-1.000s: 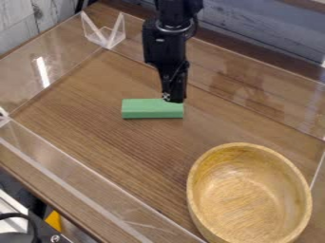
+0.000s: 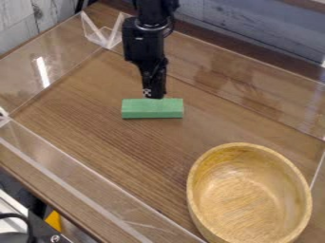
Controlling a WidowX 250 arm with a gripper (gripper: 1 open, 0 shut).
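A green block (image 2: 152, 108) lies flat on the wooden table, near its middle. My black gripper (image 2: 154, 93) hangs just above the far edge of the block, pointing down and shut, with nothing visible between its fingers. Whether it touches the block is unclear. A large tan bowl (image 2: 250, 162) sits at the front right.
The wooden table (image 2: 102, 171) is clear around the block. Clear plastic pieces stand at the back left and left edge. A wall borders the back, and dark cables show at the bottom left corner.
The gripper and arm have shifted slightly left, from over the block's right part toward its middle. The block and bowl have not moved.
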